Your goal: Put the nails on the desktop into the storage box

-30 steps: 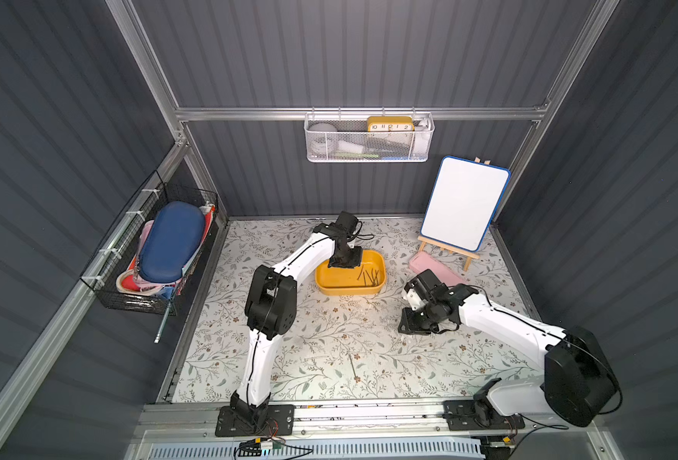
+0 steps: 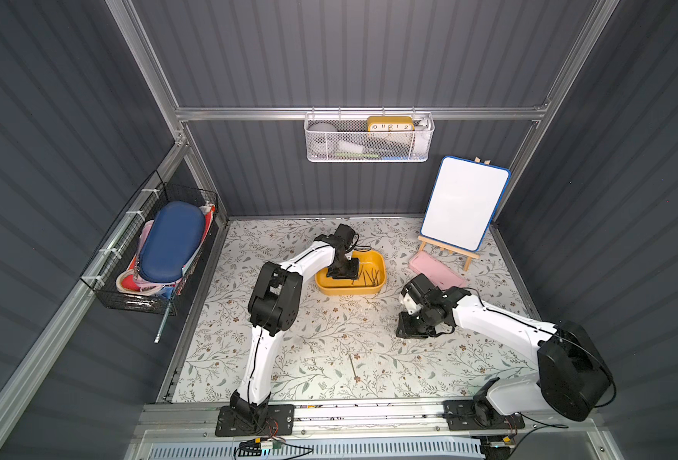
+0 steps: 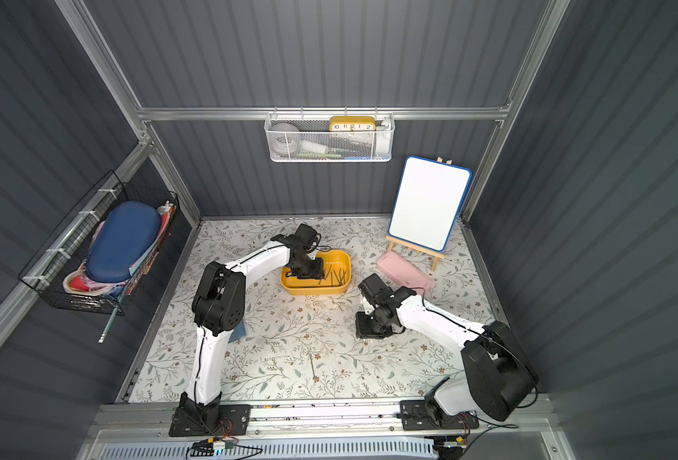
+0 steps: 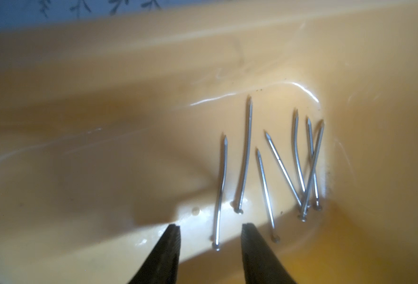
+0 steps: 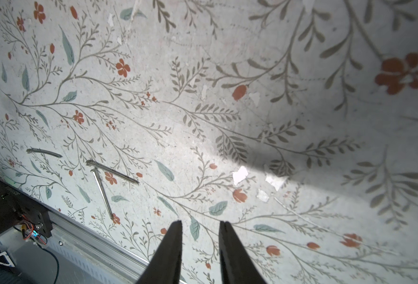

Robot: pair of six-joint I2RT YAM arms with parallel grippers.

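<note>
The yellow storage box (image 2: 350, 289) stands toward the back of the desktop with several nails inside, among them crossed nails at one end. My left gripper is open over the box interior. Between its fingertips shows the head end of another nail (image 4: 223, 179) that lies on the box floor. On the desktop, the right wrist view shows three nails: a short-looking nail (image 5: 43, 152), a dark nail (image 5: 114, 172) and a shiny nail (image 5: 103, 194). My right gripper is open above bare desktop, away from those nails, holding nothing.
A pink tray (image 2: 437, 270) lies behind the right arm, near a whiteboard (image 2: 465, 203) on an easel. Part of a blue object (image 3: 237, 331) shows beside the left arm. The front middle of the desktop (image 2: 316, 345) is mostly clear.
The right gripper has shifted slightly left and forward.
</note>
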